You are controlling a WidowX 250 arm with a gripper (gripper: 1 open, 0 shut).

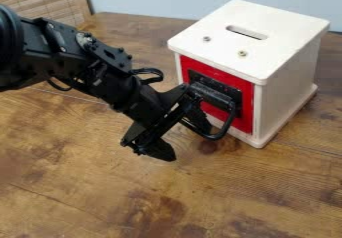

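Note:
A white wooden box (278, 62) stands at the right of the view, with a slot and two screws on top and a red front panel (198, 68). A black latch with a looped handle (225, 112) is on that panel. My black gripper (171, 132) is open at the front left of the box, angled downward beside the handle loop. Whether a finger touches the handle I cannot tell.
The wooden table (107, 192) is clear in front and to the left. A light wall is behind, and a wooden object (40, 0) stands at the back left.

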